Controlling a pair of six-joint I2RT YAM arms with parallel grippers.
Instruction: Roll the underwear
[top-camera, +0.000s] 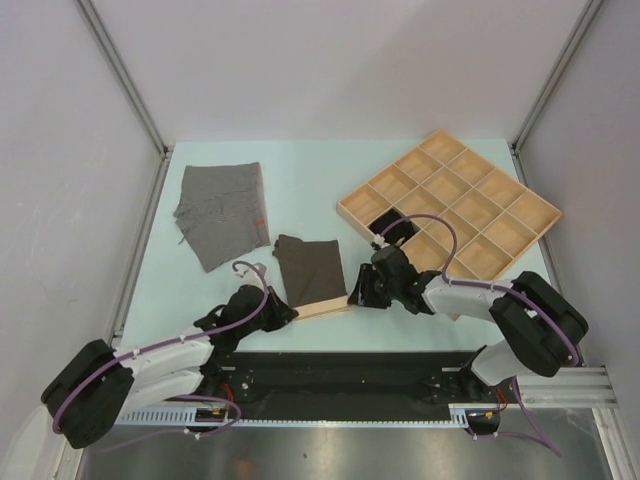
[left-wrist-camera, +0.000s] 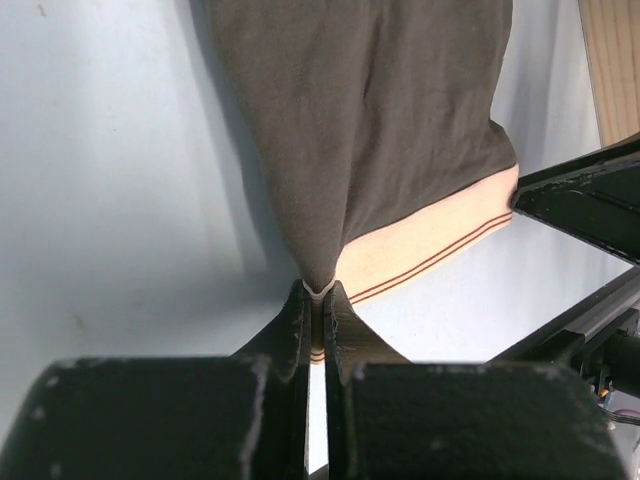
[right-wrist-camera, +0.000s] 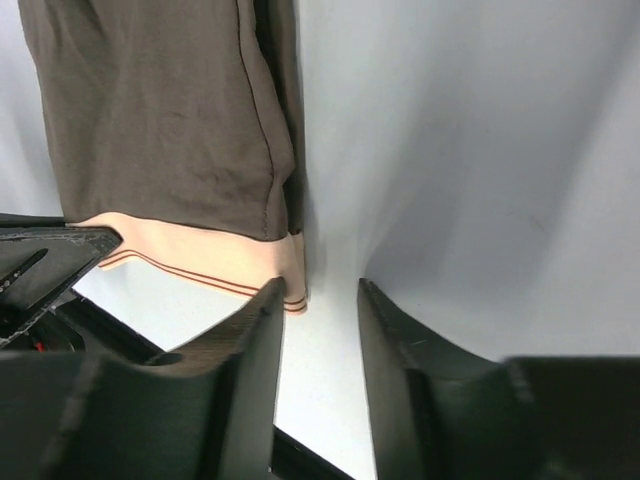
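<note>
The folded dark grey underwear (top-camera: 312, 265) lies on the table between my two arms, its peach waistband (top-camera: 322, 307) toward the front edge. In the left wrist view, my left gripper is shut on the waistband's left corner, which is pinched into a narrow fold. My right gripper stands part open at the other end of the band (right-wrist-camera: 215, 258). Its left finger is close beside the band's end, and the band's end shows in its gap, with bare table beyond; whether that finger touches the cloth I cannot tell.
Another grey garment (top-camera: 222, 215) lies flat at the back left. A wooden compartment box (top-camera: 484, 240) stands at the back right, with a dark rolled item (top-camera: 394, 226) in one cell. Free table surrounds the underwear.
</note>
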